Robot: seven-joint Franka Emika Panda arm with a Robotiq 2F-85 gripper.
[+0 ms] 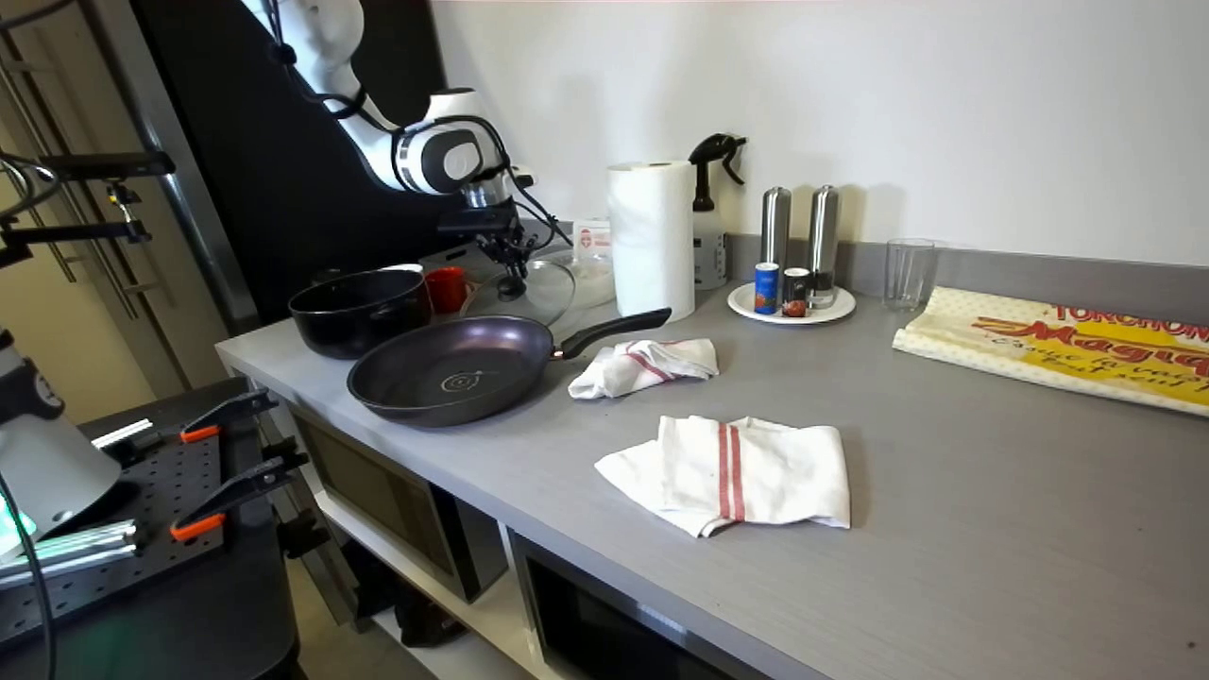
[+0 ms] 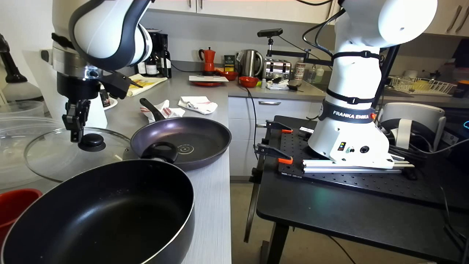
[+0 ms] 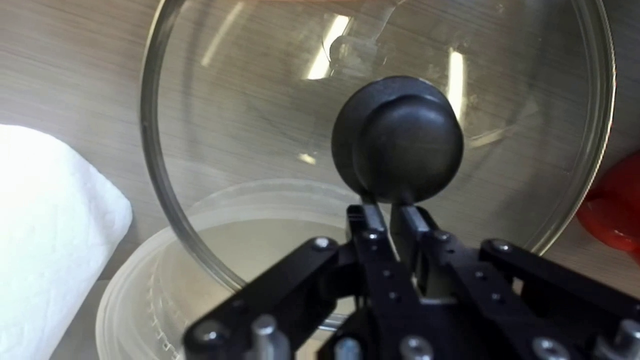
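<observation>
A clear glass lid (image 3: 252, 120) with a steel rim and a round black knob (image 3: 411, 147) lies on the counter. My gripper is right at the knob's edge in the wrist view, its fingers drawn close with a narrow gap between them. Where the fingertips meet the knob they are partly hidden, so a hold on it cannot be made out. Exterior view 2 has the gripper (image 2: 76, 132) pointing down beside the lid's knob (image 2: 92, 141). From exterior view 1 the gripper (image 1: 510, 266) appears just over the lid (image 1: 546, 297), small and dark.
A deep black pot (image 2: 187, 220) and a dark frying pan (image 2: 206, 143) stand close to the lid. Around it are a clear plastic container (image 3: 129, 306), a paper towel roll (image 1: 652, 244) and a red bowl (image 3: 615, 207). Cloths (image 1: 782, 470) lie farther right; open counter extends beyond.
</observation>
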